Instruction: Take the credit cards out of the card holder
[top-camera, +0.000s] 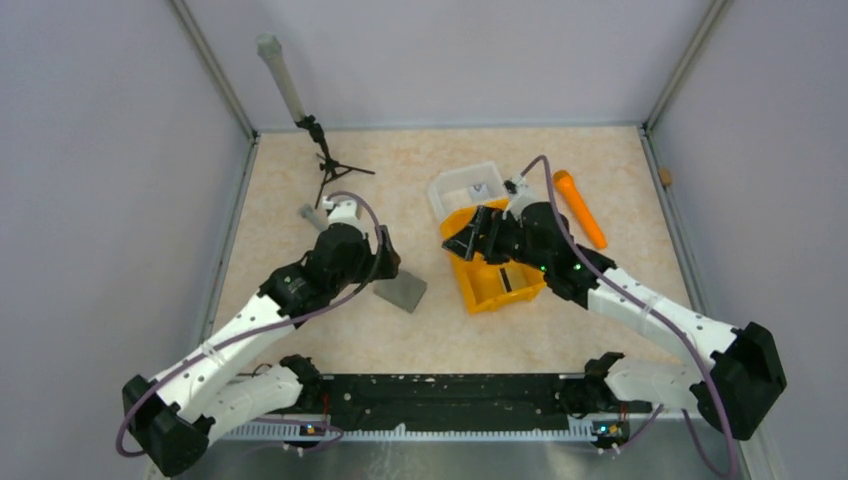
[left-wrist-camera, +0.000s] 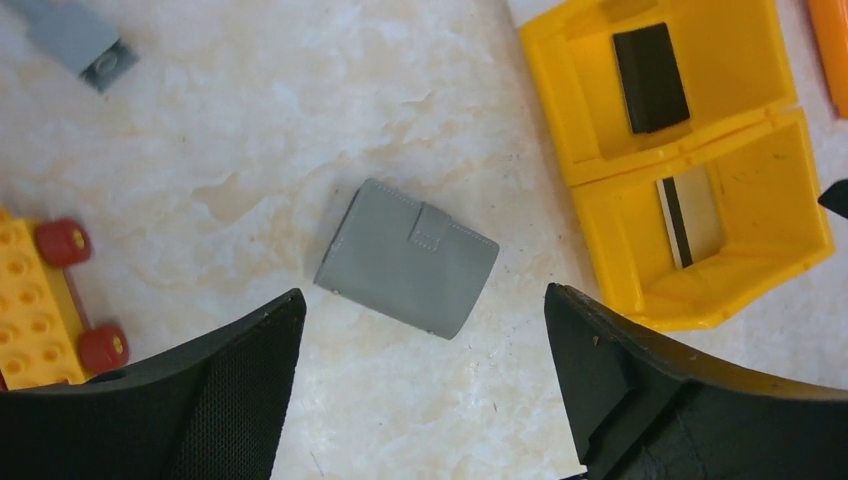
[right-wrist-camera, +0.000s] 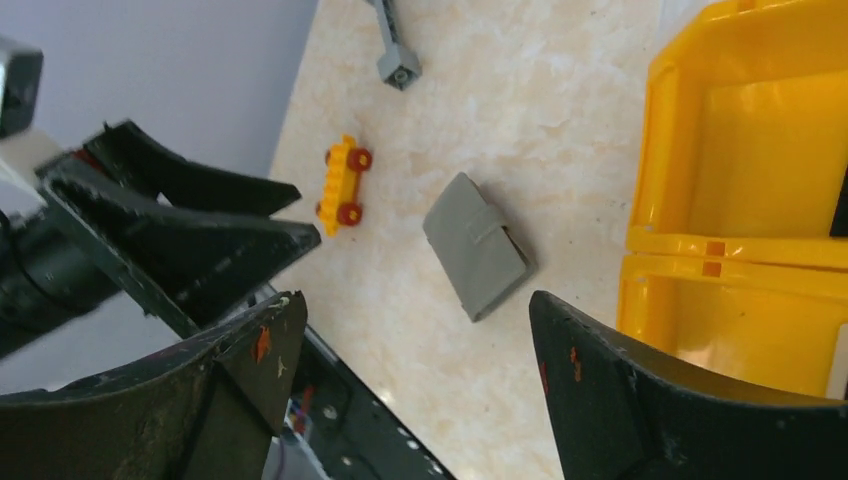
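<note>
The grey card holder (left-wrist-camera: 408, 258) lies flat on the table, its strap folded over one edge; whether cards are inside cannot be seen. My left gripper hovers above it, open and empty, with the holder visible between and beyond its fingers. To the right, my right gripper is also open with nothing between its fingers, over the yellow box in the top view. A black card-like piece (left-wrist-camera: 652, 78) lies in one compartment of that box, and a pale one with a dark stripe (left-wrist-camera: 700, 212) in the other.
The yellow two-part box (top-camera: 478, 292) stands right of the holder, with a clear tray (top-camera: 452, 185) behind it. An orange microphone (top-camera: 580, 208) lies at the right. A yellow toy car (right-wrist-camera: 342, 185) and grey piece (right-wrist-camera: 398, 66) are to the left. Table around the holder is free.
</note>
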